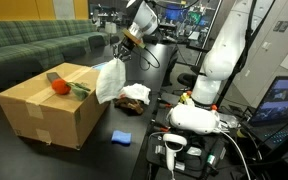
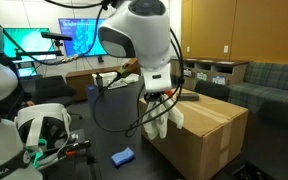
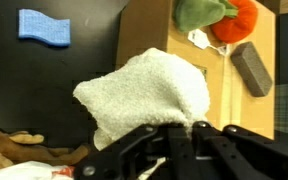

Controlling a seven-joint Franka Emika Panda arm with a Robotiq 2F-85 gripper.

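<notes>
A white cloth [image 1: 112, 82] hangs from my gripper [image 1: 122, 52], which is shut on its upper part. In the second exterior view the cloth [image 2: 162, 122] hangs in front of the side of a cardboard box [image 2: 206, 142]. The wrist view has the cloth [image 3: 149, 92] spread below the fingers, hiding part of the box. On the box top lie a red-orange round item [image 3: 240, 20], a green plush item [image 3: 196, 12] and a dark grey block [image 3: 251, 68].
A blue sponge [image 1: 121, 137] lies on the dark table in front of the box. A brown plush item [image 3: 29, 150] and a crumpled white piece lie on the table beside the box. Bare table shows left of the box.
</notes>
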